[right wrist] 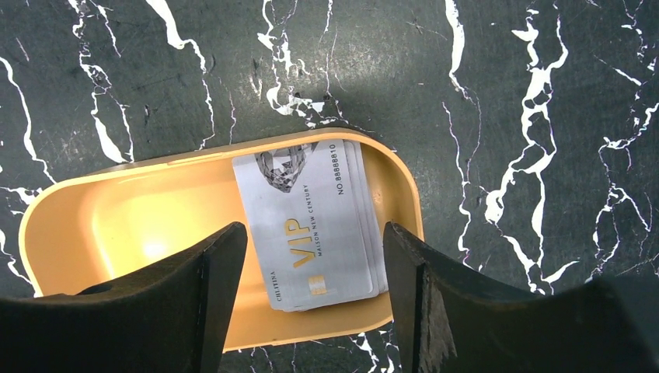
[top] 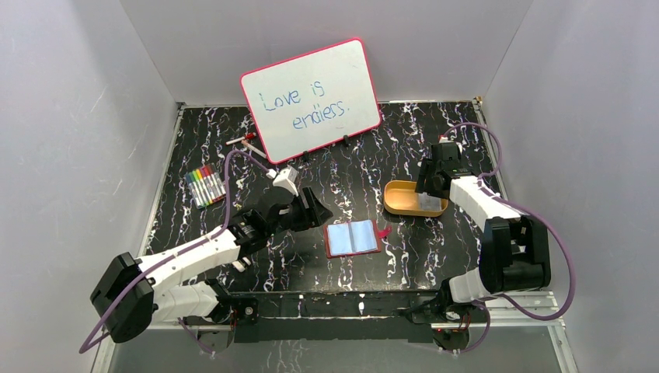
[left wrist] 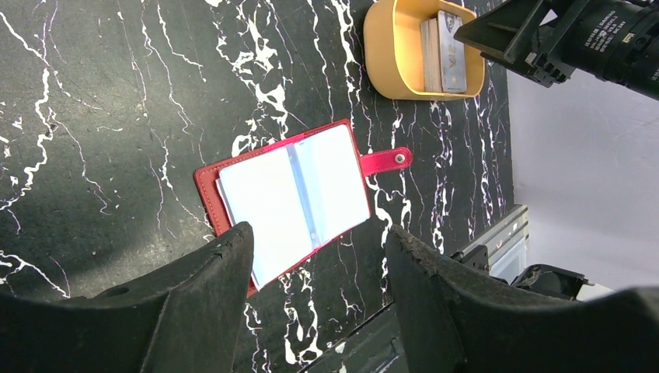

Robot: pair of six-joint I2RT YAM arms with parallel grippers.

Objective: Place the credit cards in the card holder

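Observation:
A stack of silvery VIP cards (right wrist: 311,233) lies at one end of the yellow tray (right wrist: 148,206) in the right wrist view. Over that end hovers my right gripper, its fingers apart on either side of the stack, with nothing held. The red card holder (left wrist: 210,194) lies spread open on the table, its pale sleeves (left wrist: 268,206) facing up and its snap strap (left wrist: 386,161) out to one side. My left gripper (top: 322,211) is open and empty, up and to the left of the holder in the top view.
A whiteboard (top: 315,101) with handwriting stands at the back. Several coloured markers (top: 206,186) lie at the left, and a few loose pens (top: 242,140) sit by the board. Bare table separates the holder from the tray.

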